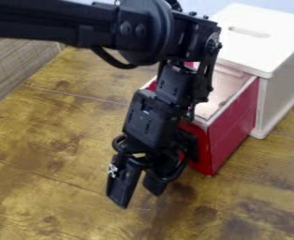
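Note:
My black gripper (140, 187) hangs low over the wooden table, in front of and left of a red-fronted drawer (228, 131). Its two fingers point down, a little apart, and I see nothing between them. The drawer is pulled out from a white box (262, 56); its pale inside shows partly behind my arm, and the rest is hidden.
The wooden tabletop (50, 159) is clear to the left and in front. A beige tiled surface (19, 70) borders it at the upper left. The white box fills the back right.

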